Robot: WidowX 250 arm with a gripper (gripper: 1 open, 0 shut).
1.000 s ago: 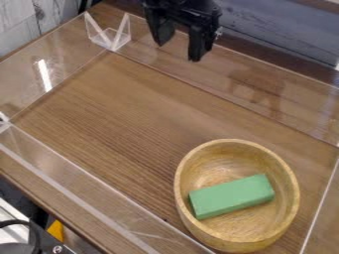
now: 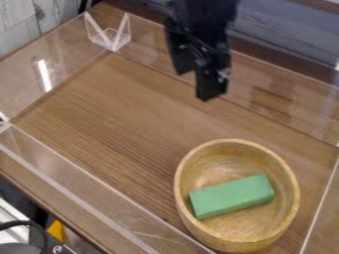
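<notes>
My gripper (image 2: 199, 67) is open, reaching down from the top of the view over the upper middle of the wooden surface, with nothing seen between its fingers. A round wooden bowl (image 2: 200, 166) stands at the lower right, holding a green rectangular block (image 2: 232, 196) that lies tilted across its floor. The bowl is below and to the right of my gripper, apart from it.
A clear plastic object (image 2: 109, 30) stands at the back left. The middle and left of the wooden surface (image 2: 93, 129) are clear. A black cable and a yellow piece show at the lower left edge.
My gripper has come forward, down the view toward the bowl, and looks larger. The bowl, block and clear plastic object have not moved.
</notes>
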